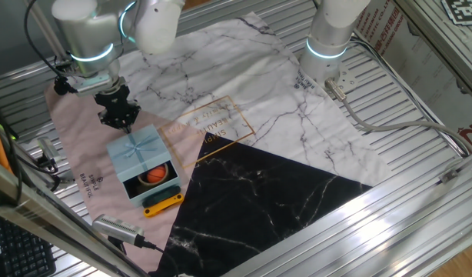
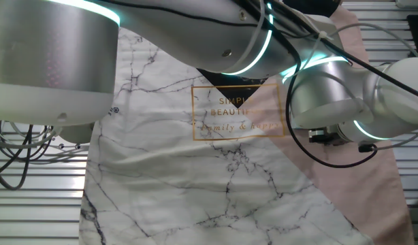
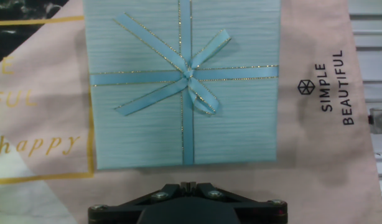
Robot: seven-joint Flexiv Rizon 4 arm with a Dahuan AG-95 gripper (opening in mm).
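Note:
A light blue gift box [image 1: 161,192] stands on the pink part of the cloth. Its lid [image 1: 134,151], tied with a ribbon bow [image 3: 189,73], covers only the half nearer my arm. In the uncovered half, an orange ball [image 1: 156,174] and a tan ring [image 1: 154,184] show against the dark inside. My gripper is shut, its fingertips together and nothing visible between them. It sits just off the lid's near edge, and the wrist view shows a strip of cloth between. Whether it touches the lid is unclear in exterior view 1. The second exterior view shows no box.
A yellow-and-black tool [image 1: 162,205] lies against the box's far side. Beyond it, a silver device [image 1: 118,229] with a cable rests near the cloth's edge. The white marble [image 1: 244,69] and black [image 1: 244,208] cloth areas are clear.

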